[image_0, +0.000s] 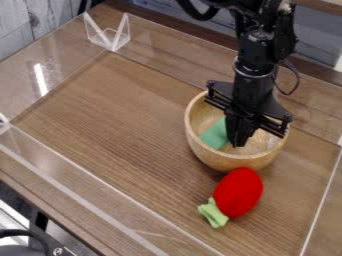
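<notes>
My black gripper (249, 116) reaches down from the top right into a tan bowl (203, 152); whether anything is between its fingers is hard to see. A green object (217, 134) lies in the bowl at its left side, partly behind the gripper. In front of the bowl, at the lower right, lie a red object (238, 192) and a small green-and-white piece (214, 213) against its lower left.
The wooden table (100, 130) is clear across the left and middle. A clear plastic object (110, 30) stands at the back left. Dark cables lie at the bottom left corner.
</notes>
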